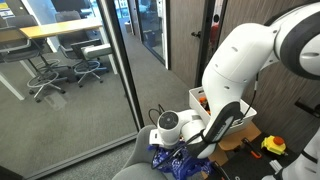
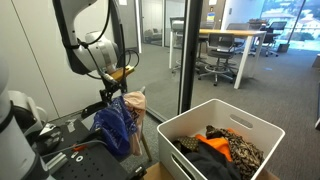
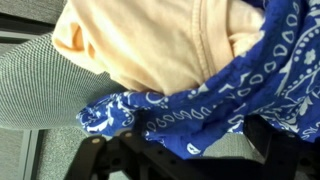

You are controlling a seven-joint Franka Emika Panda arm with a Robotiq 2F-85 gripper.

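A blue cloth with a white pattern (image 3: 190, 112) lies crumpled over the grey seat of a chair (image 3: 45, 85). Partly beneath or beside it is a peach cloth (image 3: 140, 45), filling the upper part of the wrist view. My gripper is open just above the blue cloth, its two dark fingers apart, with cloth showing below the gap. In exterior view 2 the blue cloth (image 2: 117, 128) hangs towards the front, and the peach cloth (image 2: 136, 101) shows behind it. The arm hides part of the blue cloth (image 1: 182, 166) in exterior view 1.
A white box (image 2: 177, 128) with dark, orange and patterned cloths (image 2: 222, 152) inside stands to one side of the chair. Near the arm's base are a yellow and red object (image 1: 273, 145) and loose cables. Behind runs a glass partition with a dark post (image 1: 122, 65).
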